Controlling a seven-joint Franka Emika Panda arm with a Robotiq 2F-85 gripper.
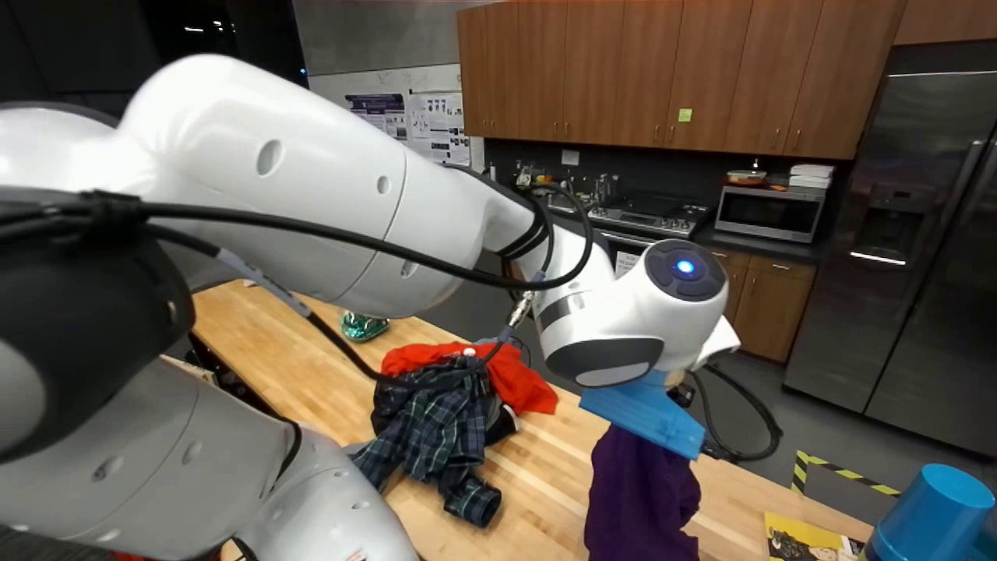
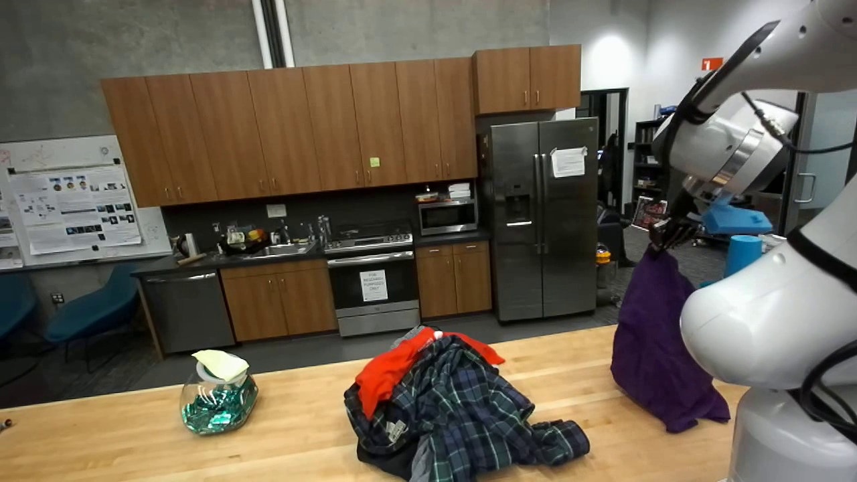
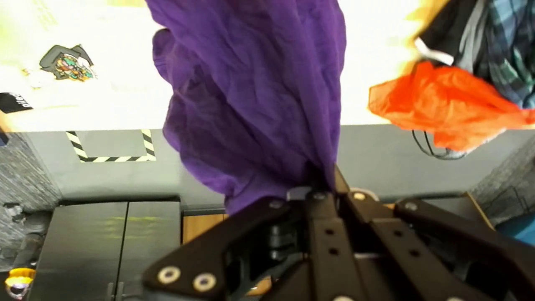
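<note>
A dark purple cloth [image 2: 660, 341] hangs from my gripper [image 2: 665, 239], its lower end resting on the wooden table. Up close in the wrist view, the purple cloth [image 3: 261, 85] runs into the fingers of the gripper, which are shut on it. Exterior view 1 shows the same purple cloth [image 1: 642, 495] below the blue mount of the hand; the fingers are hidden there. A heap of clothes lies mid-table: a plaid shirt [image 2: 482, 402] over dark fabric, with a red garment [image 2: 394, 371] on top.
A glass jar [image 2: 218, 406] of green shiny stuff stands left of the heap. Blue cups [image 1: 935, 514] and a yellow magazine [image 1: 808, 542] are at the other end. Bare tabletop [image 2: 562, 373] separates the heap from the purple cloth.
</note>
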